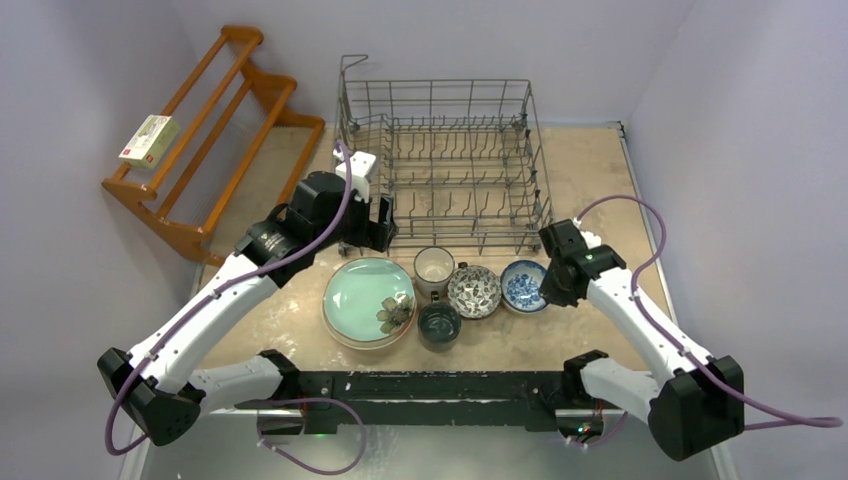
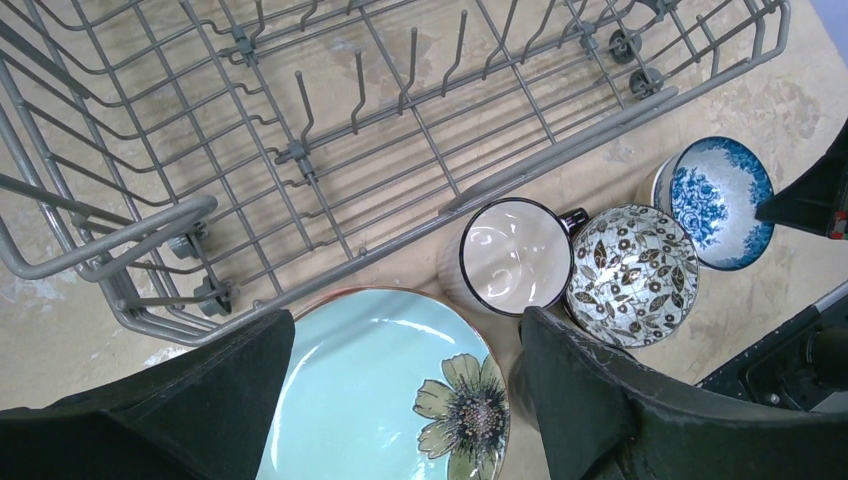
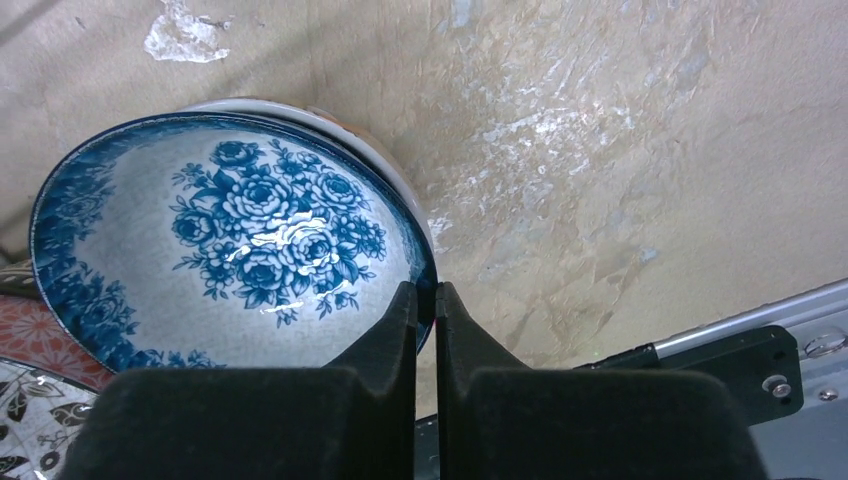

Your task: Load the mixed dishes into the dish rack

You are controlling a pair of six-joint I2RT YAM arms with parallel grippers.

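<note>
A white bowl with blue flowers (image 3: 280, 230) rests at the right end of the dish row, tilted over another pale bowl. My right gripper is shut on its right rim, one finger inside and one outside. Left of it sits a black-and-white leaf-patterned bowl (image 2: 632, 275). A white mug (image 2: 517, 255) and a dark mug (image 1: 439, 323) stand between that and the turquoise plate (image 2: 370, 360), which lies on another plate. My left gripper hangs open and empty above the plates. The wire dish rack (image 1: 455, 236) behind them is empty.
At the back left stands a wooden rack (image 1: 262, 140) with a small box (image 1: 150, 141) on it. Bare counter (image 3: 600, 180) lies to the right of the bowls. A metal edge (image 3: 740, 318) runs along the front.
</note>
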